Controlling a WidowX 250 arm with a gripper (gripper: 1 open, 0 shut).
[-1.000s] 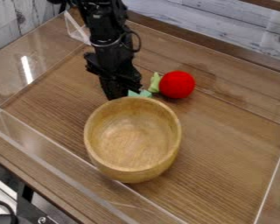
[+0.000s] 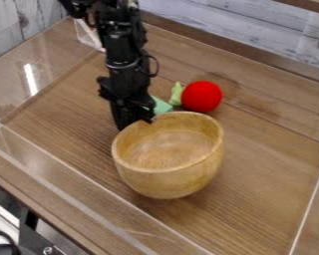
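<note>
A black robot arm reaches down from the top centre to my gripper (image 2: 128, 120), which is at the left rear rim of a large tan bowl (image 2: 169, 159). The gripper looks low and dark; its fingertips are hard to make out, and whether it holds the rim cannot be told. Behind the bowl lie a small green object (image 2: 159, 106) and a red ball-like object (image 2: 202, 97), with a pale green piece beside the red one.
The wooden table (image 2: 63, 149) is clear to the left and right of the bowl. A pale wall runs along the back, and a dark cable shows at the lower left corner.
The bowl has shifted and now appears tilted differently, its near edge higher in view. The arm has moved slightly left.
</note>
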